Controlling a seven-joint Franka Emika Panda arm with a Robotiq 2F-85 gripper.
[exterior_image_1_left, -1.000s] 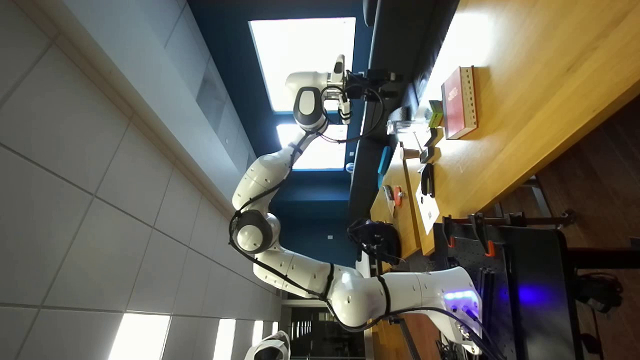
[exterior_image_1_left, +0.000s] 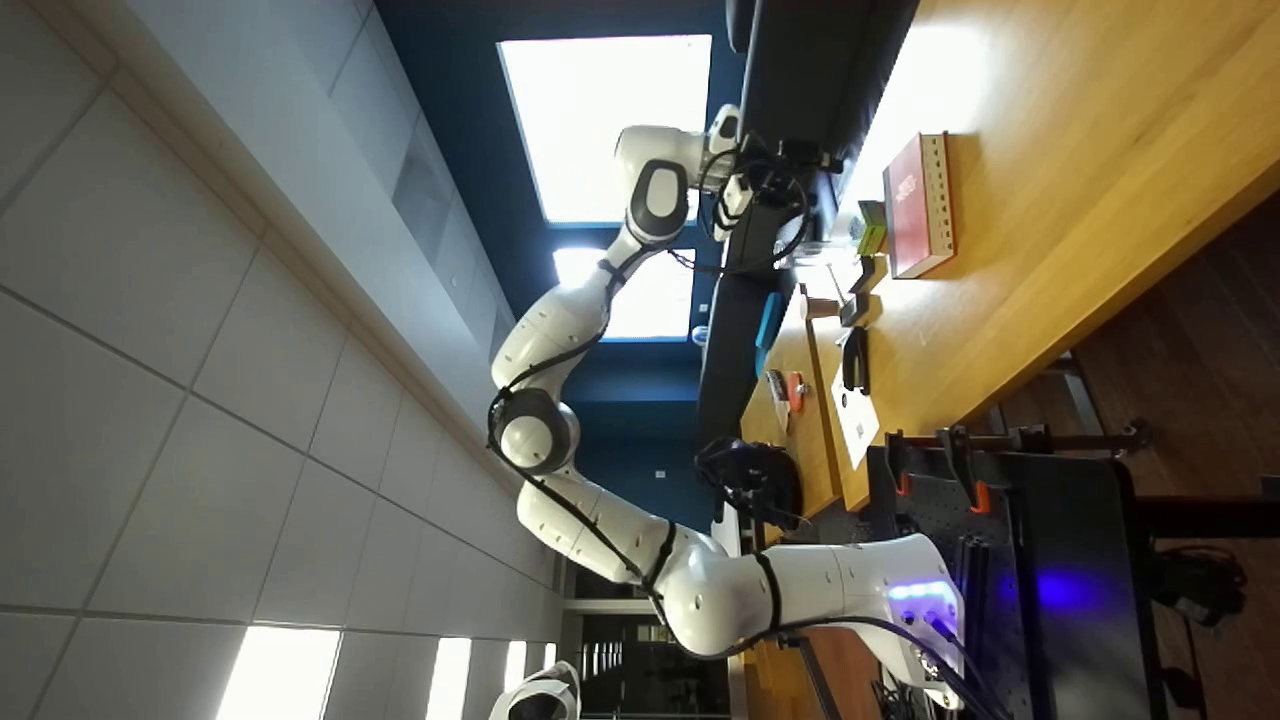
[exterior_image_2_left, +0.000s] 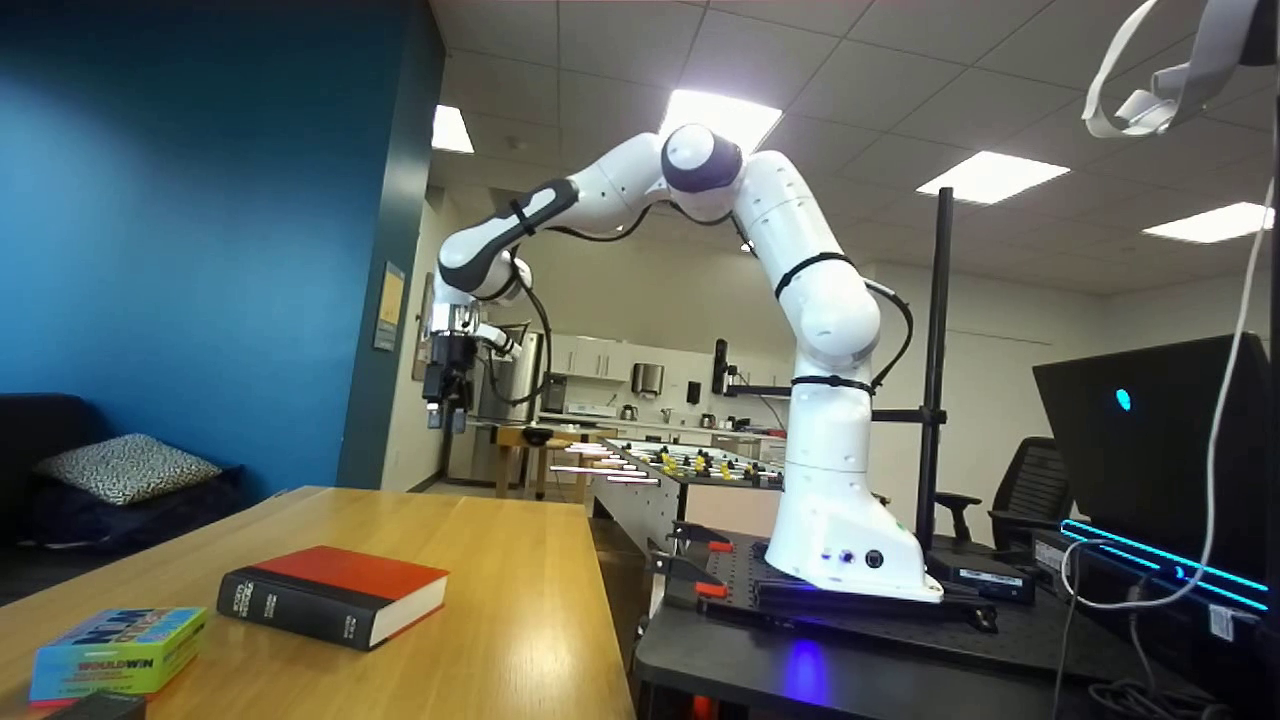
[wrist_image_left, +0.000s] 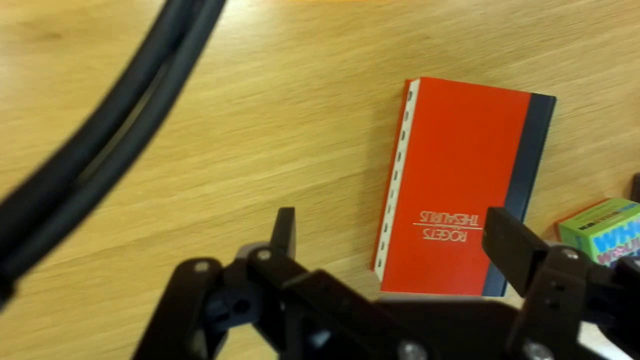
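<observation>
My gripper is open and empty, its two dark fingers (wrist_image_left: 285, 231) set wide apart in the wrist view. Below it on the table lies a red thesaurus (wrist_image_left: 459, 162) with a black spine. One finger overlaps the book's spine side in that view, while the other appears over bare wood beside the page edge. In exterior view 2 the gripper (exterior_image_2_left: 446, 418) hangs well above the table, fingers downward, and the book (exterior_image_2_left: 348, 576) lies flat with clear space between them. Exterior view 1, turned sideways, shows the gripper (exterior_image_1_left: 830, 185) apart from the book (exterior_image_1_left: 919, 210).
A small green and blue game box (exterior_image_2_left: 120, 654) sits close to the book's spine. In exterior view 1, a black item (exterior_image_1_left: 854, 360) and a white sheet (exterior_image_1_left: 854, 420) lie nearer the robot base. Bare table (wrist_image_left: 240, 150) extends on the page-edge side.
The arm has lowered, bringing the gripper closer to the table and book in the sideways exterior view. The book and other tabletop items have stayed put.
</observation>
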